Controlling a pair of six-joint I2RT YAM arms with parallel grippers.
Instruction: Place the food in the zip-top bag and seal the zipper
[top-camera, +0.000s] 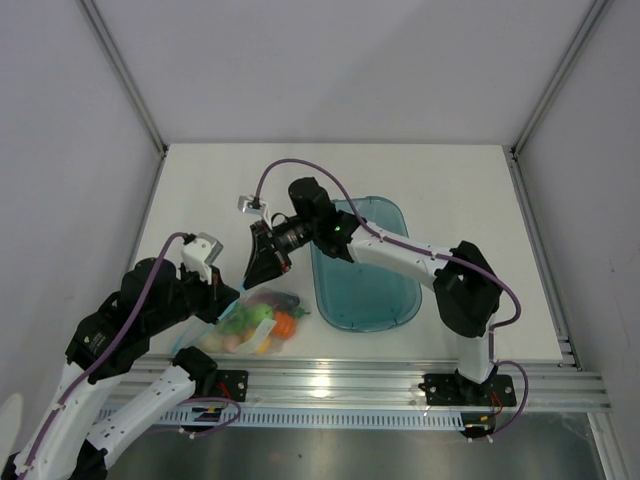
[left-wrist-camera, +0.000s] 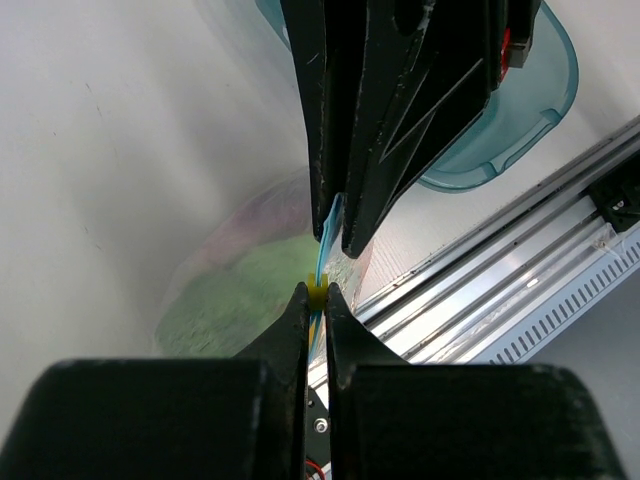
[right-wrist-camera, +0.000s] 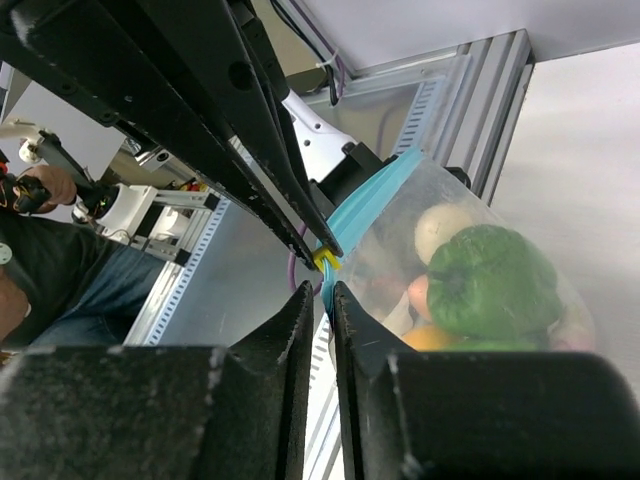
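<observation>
The clear zip top bag (top-camera: 240, 335) lies at the table's front left with toy food inside, including a green pepper (right-wrist-camera: 490, 280). A blue zip strip (right-wrist-camera: 375, 203) runs along its mouth. On that strip sits a yellow slider (left-wrist-camera: 317, 292), and my left gripper is shut on it. Just beyond the slider, my right gripper has its fingers (left-wrist-camera: 362, 215) on both sides of the strip's end, a narrow gap still showing between the tips. In the top view the two grippers almost meet over the bag's mouth.
An empty teal bin (top-camera: 365, 290) stands right of the bag, beneath the right forearm. A metal rail (top-camera: 330, 372) borders the table's front edge. The table's back and right side are bare.
</observation>
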